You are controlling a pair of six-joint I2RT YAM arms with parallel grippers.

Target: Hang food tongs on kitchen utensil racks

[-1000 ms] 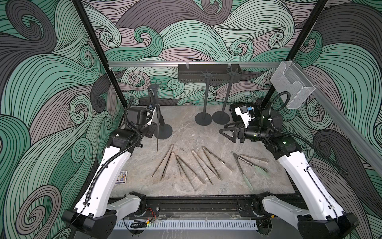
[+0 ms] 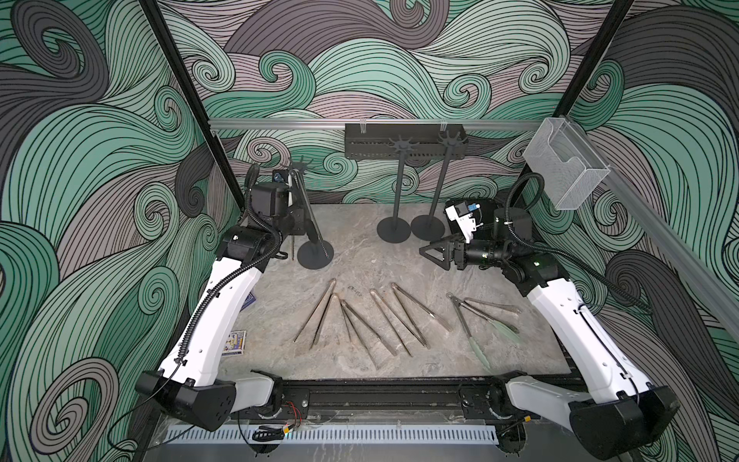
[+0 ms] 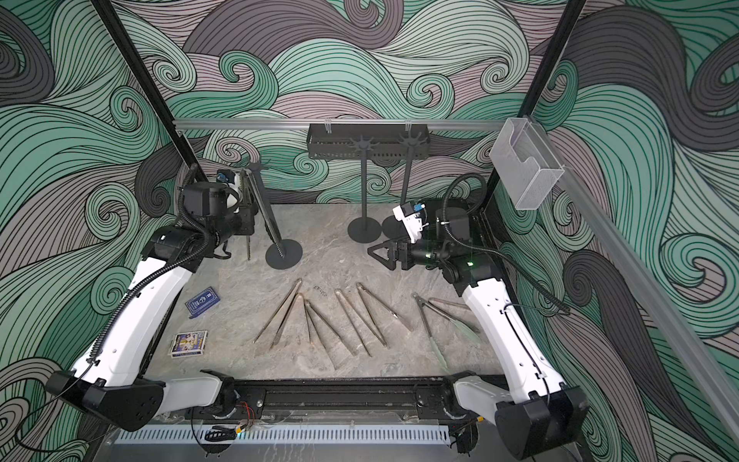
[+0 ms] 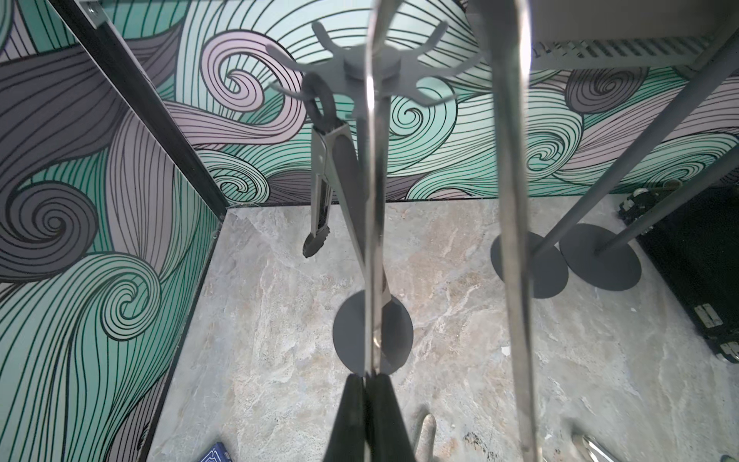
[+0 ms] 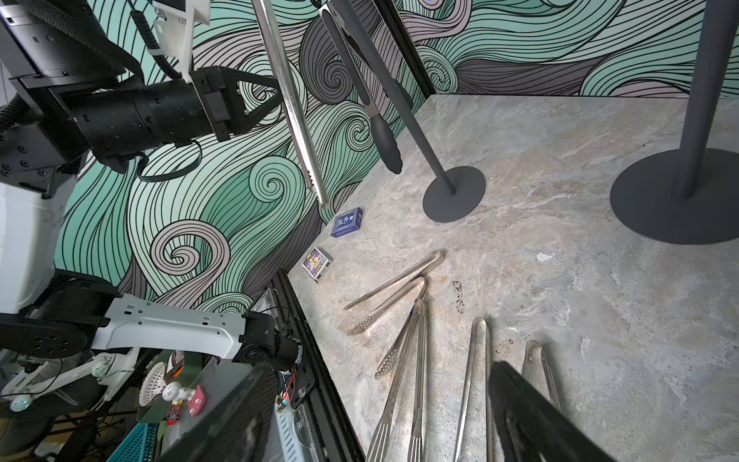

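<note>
A long silver pair of tongs (image 4: 514, 231) hangs upright from my left gripper, whose fingers are shut on one of its thin arms. Just behind it rises the left rack, its hooked head (image 4: 419, 65) partly covered by the tongs. Whether the tongs touch a hook cannot be told. From a hook of that rack hang black-handled tongs (image 4: 346, 165). Over the table's right side my right gripper (image 2: 434, 254) stands open and empty. Several metal tongs (image 2: 319, 308) lie spread across the table front, with green-tipped tongs (image 2: 466, 327) at the right.
Two more racks (image 2: 396, 184) stand bare at the back centre. Card boxes (image 3: 188, 343) lie at the left edge. A mesh basket (image 2: 565, 165) hangs at the upper right. Between the left and centre racks the table is clear.
My left gripper has risen and moved back to the left rack, carrying the silver tongs up in front of its head. The right arm has shifted slightly left; the tongs on the table have stayed put.
</note>
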